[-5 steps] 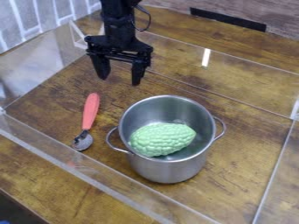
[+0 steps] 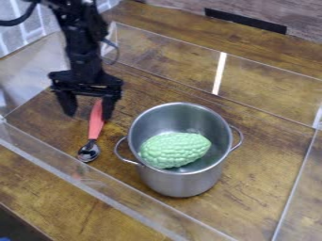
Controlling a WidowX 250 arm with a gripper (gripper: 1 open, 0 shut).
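My black gripper (image 2: 86, 92) is low at the left of the camera view, open, its fingers at the upper end of a red-handled utensil (image 2: 94, 122). The utensil lies on the wooden table with its metal end toward the front. Whether the fingers touch the handle I cannot tell.
A steel pot (image 2: 189, 178) with two side handles stands at the right front, holding a green bumpy object (image 2: 174, 149). The wooden table (image 2: 258, 85) is clear behind and to the right of it. A clear barrier runs along the left.
My gripper has moved left and toward the front, down from the back middle to the red handle's upper end. The pot and utensil look unmoved.
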